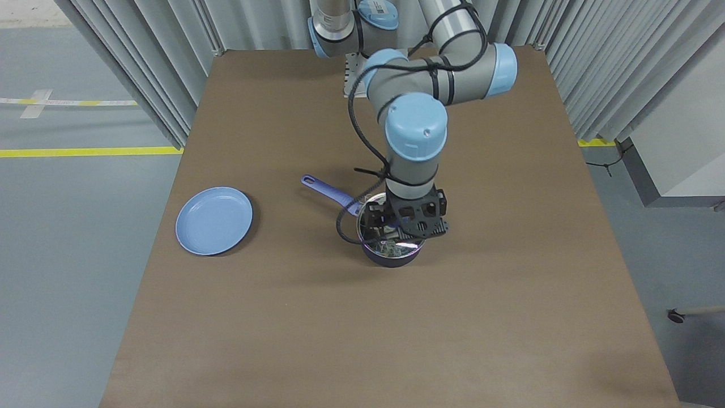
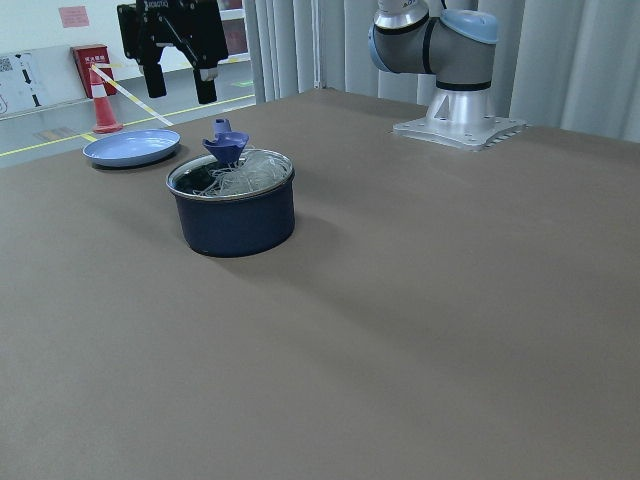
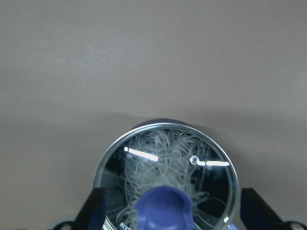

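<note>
My gripper [image 2: 180,80] hangs open above a dark pot [image 2: 236,222], its two fingers apart with nothing between them. In the wrist view the pot has a glass lid [image 3: 220,167] with translucent stringy material [image 3: 158,163] seen beneath or within it; a blue knob-like piece [image 3: 164,208] lies low between the fingers, below them. From the front, my gripper hides much of the pot, and a blue handle [image 1: 329,190] sticks out to the back left. A blue plate [image 1: 214,220] lies on the table to the left.
The brown table [image 1: 516,285] is clear to the right and in front. The robot's base [image 2: 458,130] stands at the back edge. Curtains and floor lie beyond the table edges.
</note>
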